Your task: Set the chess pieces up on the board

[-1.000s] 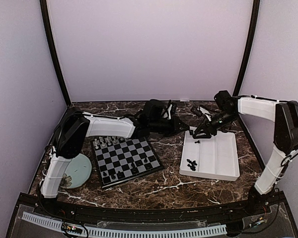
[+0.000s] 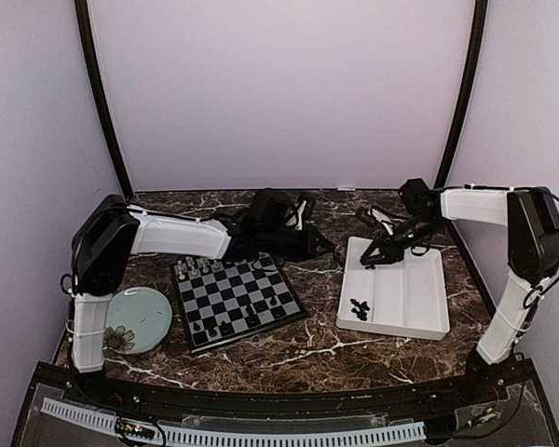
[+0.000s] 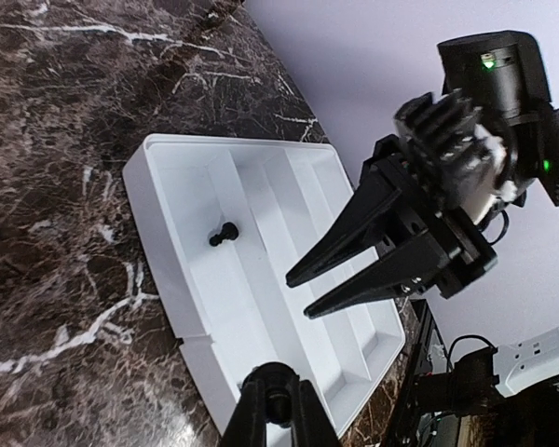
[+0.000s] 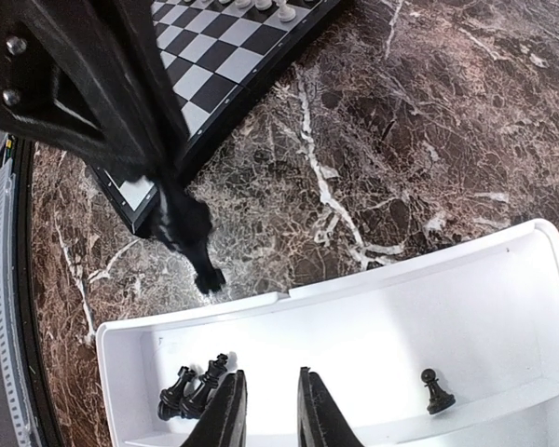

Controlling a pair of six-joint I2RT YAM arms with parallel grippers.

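My left gripper (image 2: 332, 250) is shut on a dark chess piece (image 3: 272, 380), held in the air between board and tray. In the right wrist view this piece (image 4: 207, 276) points downward from the fingers. Over the tray's far left part, my right gripper (image 2: 367, 258) has its fingers parted, with nothing visible between them. One black piece (image 4: 437, 392) lies in the white tray (image 2: 393, 331) close by; several more black pieces (image 2: 360, 308) lie together in the tray's near left part. On the chessboard (image 2: 231, 296) stand white pieces (image 2: 194, 270) at the far left and several black pieces (image 2: 225, 329) nearer the front.
A pale green plate (image 2: 149, 317) with a flower pattern lies left of the board. The left arm reaches across the board's far side and hides part of it. Bare marble tabletop (image 2: 321, 340) separates board and tray. The two grippers are close together.
My left gripper has drawn back leftward from the tray with the dark piece in it. The right gripper has come slightly down and to the left.
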